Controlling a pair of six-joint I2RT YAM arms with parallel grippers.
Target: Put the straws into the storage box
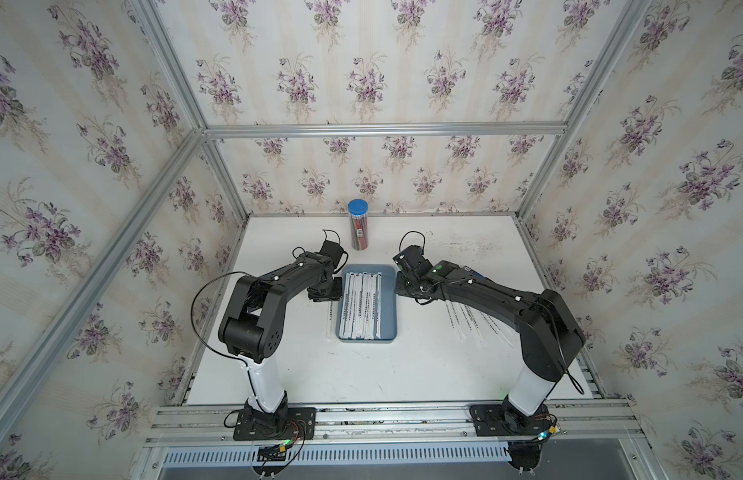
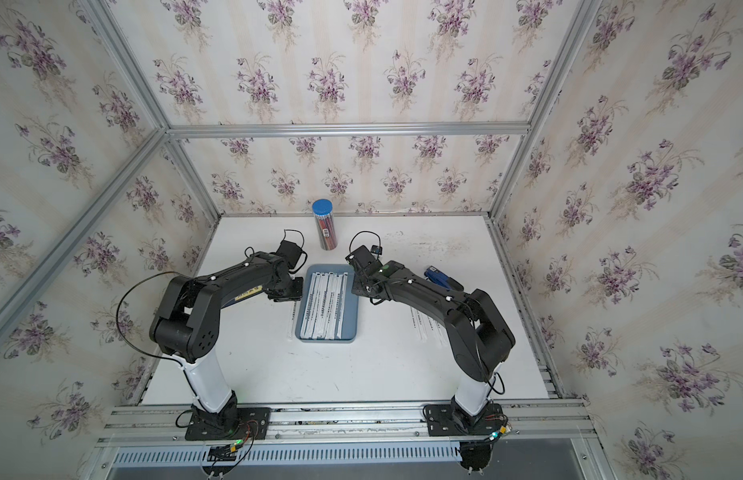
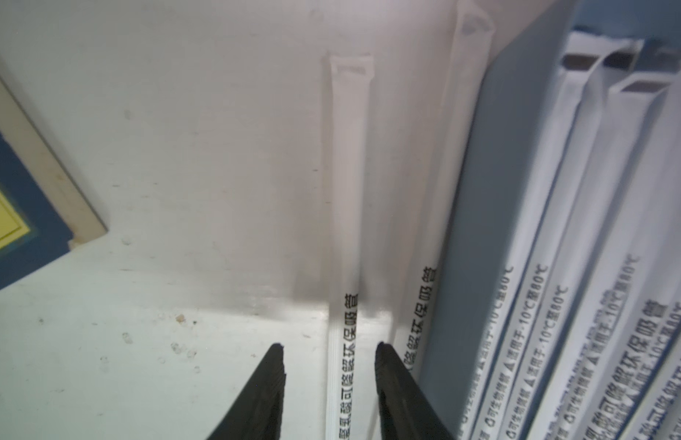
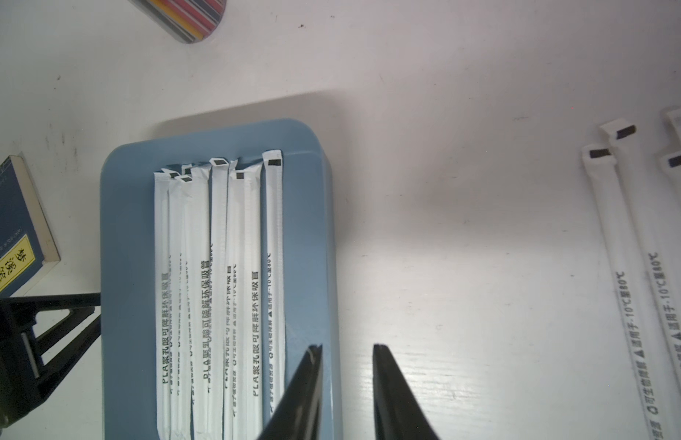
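The blue-grey storage box holds several white wrapped straws lying lengthwise. My left gripper hangs open over a loose straw left of the box; a second straw lies against the box's outer left wall, with nothing between the fingertips. My right gripper is open and empty above the box's right side. More straws lie on the table to the right of the box.
A dark book lies left of the box. A clear cylinder with blue lid stands behind it. A dark blue object lies at the right. The front of the table is clear.
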